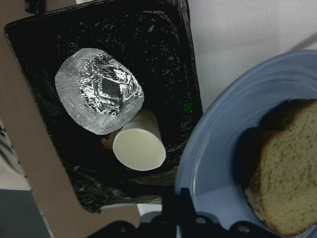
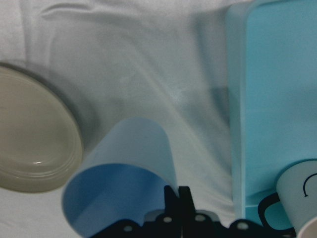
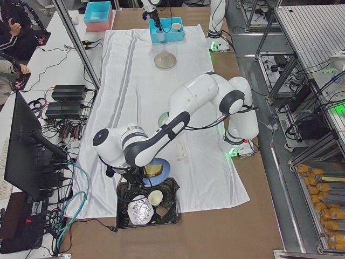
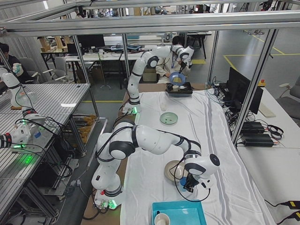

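Note:
My left gripper is shut on the rim of a blue plate (image 1: 208, 148) holding bread slices (image 1: 282, 168), tilted in the camera right view. It hangs by a black bin (image 1: 173, 44) containing crumpled foil (image 1: 99, 91) and a paper cup (image 1: 138, 148), standing upright. My right gripper is shut on the rim of a light blue cup (image 2: 129, 144), beside a beige plate (image 2: 34, 139) and the turquoise bin (image 2: 237, 74), which holds a mug (image 2: 297, 188).
A green plate (image 4: 168, 118) lies on the white cloth (image 4: 159, 103) between the arms, with open cloth around it. A monitor (image 3: 21, 151) and cables stand along the left table in the camera left view.

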